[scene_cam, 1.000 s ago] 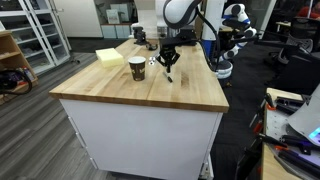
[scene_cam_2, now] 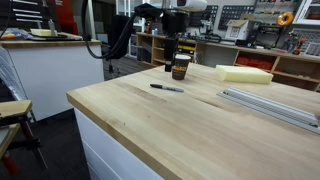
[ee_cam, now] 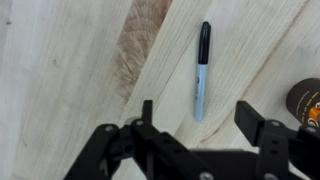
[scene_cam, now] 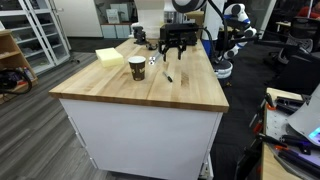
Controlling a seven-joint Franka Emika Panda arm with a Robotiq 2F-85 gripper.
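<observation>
A marker point(ee_cam: 202, 75) with a black cap and a grey barrel lies flat on the wooden tabletop point(scene_cam_2: 130, 110). My gripper hangs above it, fingers apart and nothing held between them. In the wrist view the marker's grey end reaches into the gap between the fingertips, while its cap points away. Exterior view 2 has the marker point(scene_cam_2: 166, 88) lying in front of a dark cup. Clear space shows between the gripper point(scene_cam: 173, 51) and the marker point(scene_cam: 169, 78) in exterior view 1.
The dark cup point(scene_cam_2: 181, 66) stands upright close to the gripper; its rim point(ee_cam: 305, 100) enters the wrist view at the right. A pale yellow block point(scene_cam_2: 243, 74) and a long metal rail point(scene_cam_2: 270, 106) lie farther along. Bare wood surrounds the marker.
My gripper has risen from close above the marker, and its fingers look wider apart. The marker rests on the table, and the cup has stayed put.
</observation>
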